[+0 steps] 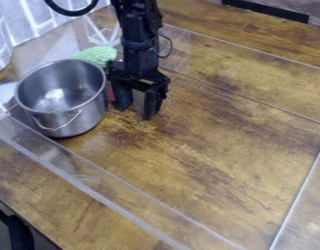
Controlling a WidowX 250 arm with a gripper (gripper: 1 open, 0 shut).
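Note:
My black gripper (134, 98) is low over the wooden table, just right of a large steel pot (61, 98) at the left of the camera view. Some small red thing (110, 95) shows between the pot and the gripper, mostly hidden. The fingers are open and hold nothing.
A pale green patterned item (95, 57) lies behind the pot near a white, crumpled backdrop at the upper left. The wooden table (234, 127) is clear across the middle and right, crossed by clear strips.

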